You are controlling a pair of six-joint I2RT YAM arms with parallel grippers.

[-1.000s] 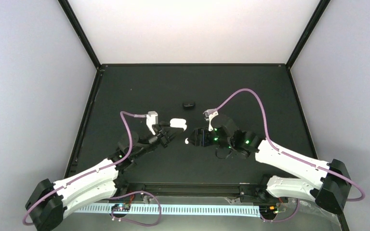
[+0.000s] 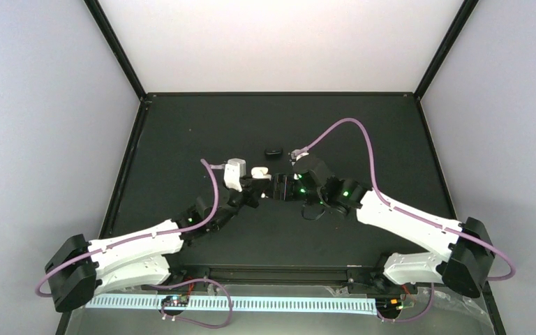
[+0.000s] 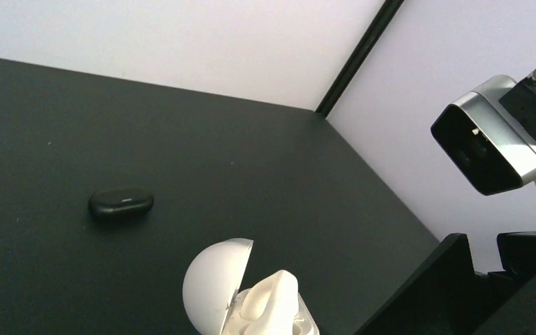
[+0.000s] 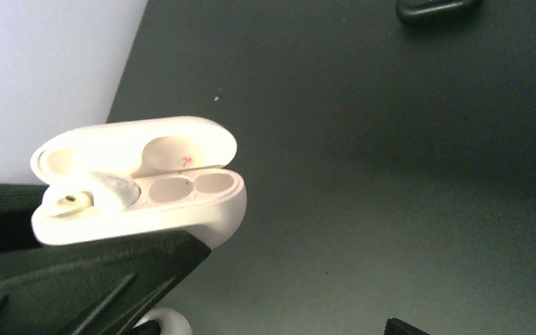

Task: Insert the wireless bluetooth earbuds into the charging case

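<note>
The white charging case (image 4: pixel 202 211) has its lid (image 4: pixel 174 143) raised, and my left gripper (image 2: pixel 250 183) is shut on its body. One white earbud (image 4: pixel 108 192) lies at the left end of the case; the two hollows at the right end are empty. In the left wrist view the case (image 3: pixel 216 286) shows at the bottom edge. My right gripper (image 2: pixel 272 187) is close beside the case, open, with a dark fingertip (image 4: pixel 401 328) at the bottom of its wrist view. Another rounded white piece (image 4: pixel 172 322), seemingly an earbud, is mostly cut off below; its support is unclear.
A small black rounded object (image 2: pixel 273 152) lies on the dark table behind the grippers. Both arms meet near the table's middle, the right wrist camera (image 3: pixel 492 136) close to the left one's view. Behind them, the table is otherwise clear.
Both grippers have come together: the left moved right with the case, the right moved left. A white piece showed at the right gripper's tip earlier; now it is mostly hidden near the case.
</note>
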